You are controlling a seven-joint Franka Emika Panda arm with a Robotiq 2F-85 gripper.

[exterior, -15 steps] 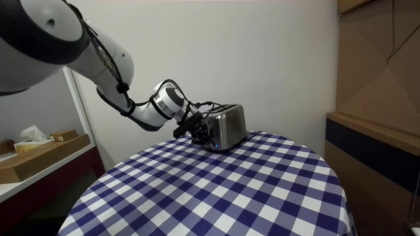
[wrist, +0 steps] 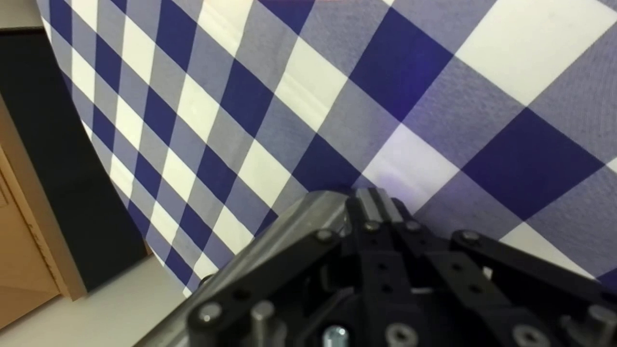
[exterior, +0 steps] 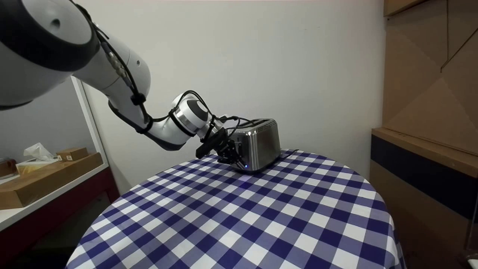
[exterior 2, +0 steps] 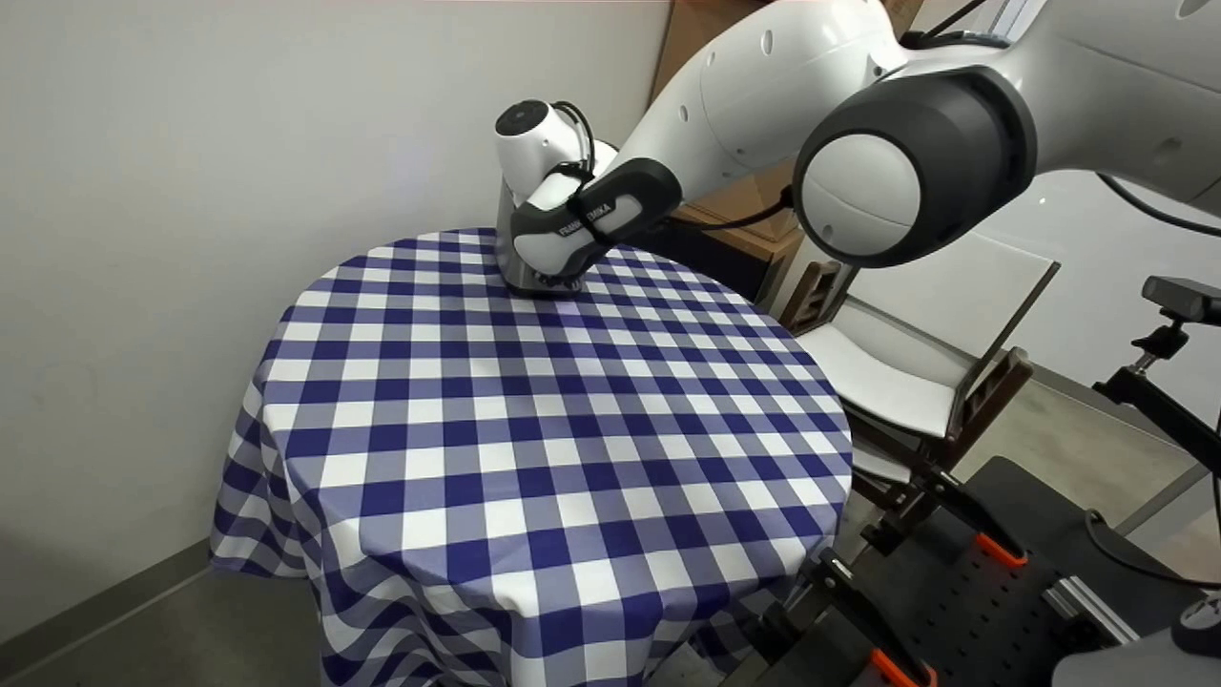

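Note:
A silver toaster [exterior: 264, 142] stands upright at the back of the table, its slots facing up. My gripper [exterior: 245, 166] is low beside the toaster's control end, its fingertips close to a small blue light near the base. Seen from the wrist, the gripper is shut, and nothing shows between its fingers. The toaster's metal side [wrist: 315, 211] runs along the left of those fingers; whether they touch it I cannot tell. In the second exterior view the arm hides the gripper and most of the toaster [exterior 2: 521, 269].
A blue-and-white checked cloth [exterior: 251, 215] covers the round table, bare in front of the toaster. The wall [exterior: 313, 67] rises close behind. A dark cord [exterior: 290, 154] trails from the toaster's right. A chair stands to the right of the table in the second exterior view.
The arm has shifted very slightly left in the exterior view. A faint violet glow now shows on the cloth below the fingertips. The toaster has stayed in place.

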